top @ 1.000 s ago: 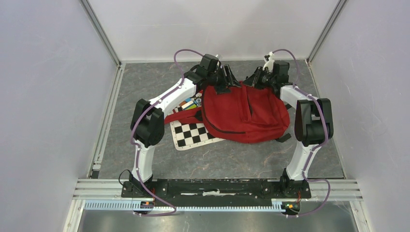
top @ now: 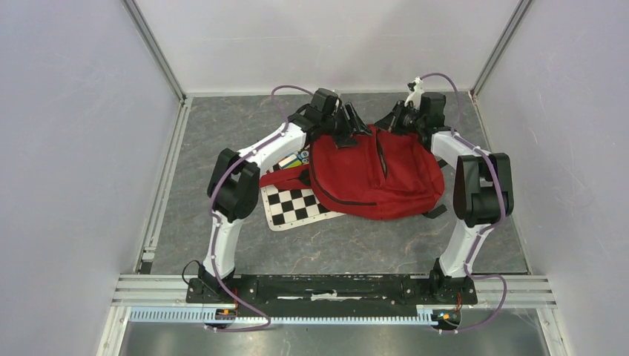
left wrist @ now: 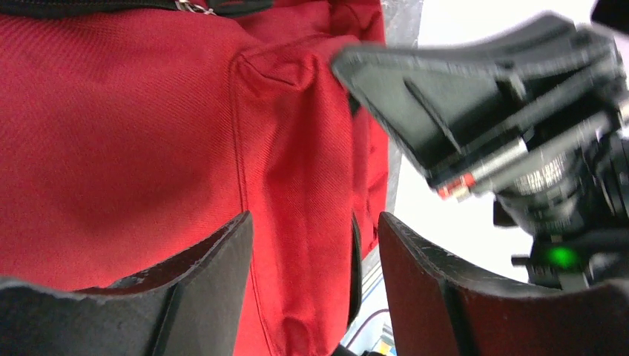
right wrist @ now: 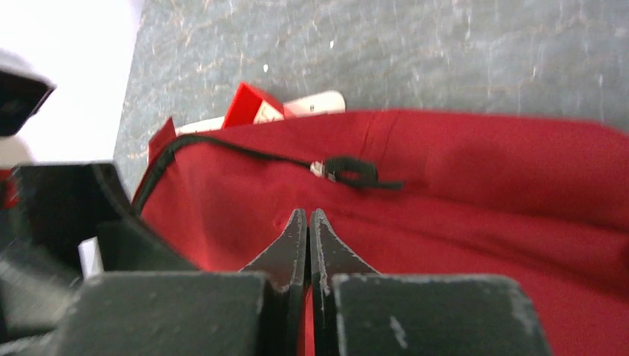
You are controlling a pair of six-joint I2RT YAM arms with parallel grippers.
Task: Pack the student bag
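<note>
The red bag (top: 348, 174) lies flat on the table with its black zippers showing. Shut above its upper right part, my right gripper has its fingertips pressed together on the red cloth. A black zipper pull (right wrist: 352, 170) lies on the red cloth just beyond these fingers. At the bag's upper edge, my left gripper is open over the red fabric, its fingers wide apart and gripping nothing. My right wrist view is slightly blurred.
A black-and-white checkerboard (top: 297, 209) sticks out from under the bag's left side, with small colourful items (top: 290, 161) above it. A red open box (right wrist: 252, 106) stands beside the bag. The two grippers are close together. Front and left table areas are clear.
My right gripper has shifted slightly. The left arm's elbow has moved a little right; its gripper stays open.
</note>
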